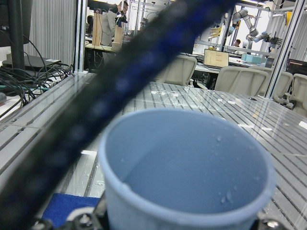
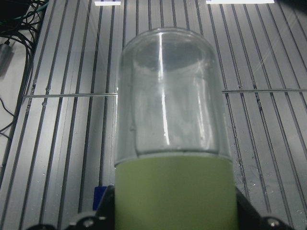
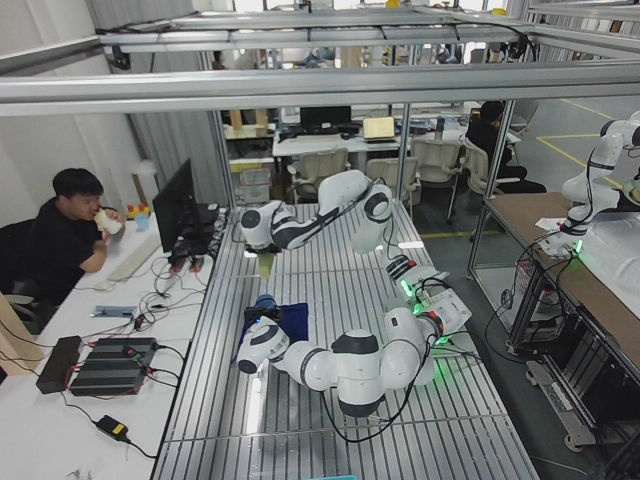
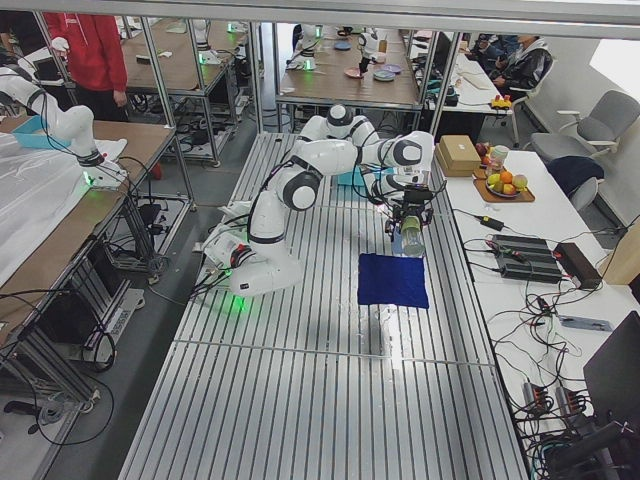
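Observation:
A light blue cup (image 1: pixel 187 172) fills the lower left wrist view; my left gripper (image 3: pixel 262 318) is shut on it, above a dark blue cloth (image 4: pixel 392 280) on the slatted table (image 4: pixel 300 400). A clear bottle with a pale green band (image 2: pixel 175 187) fills the middle of the right wrist view, held upright or tilted, which I cannot tell, in my right gripper (image 3: pixel 262 250). In the camera right view the two held things overlap near the cloth's far edge.
The near half of the table in the camera right view is clear. A desk (image 3: pixel 100 400) with cables, black boxes and a monitor (image 3: pixel 175 210) runs alongside. A light blue bin (image 4: pixel 350 178) stands at the table's far end.

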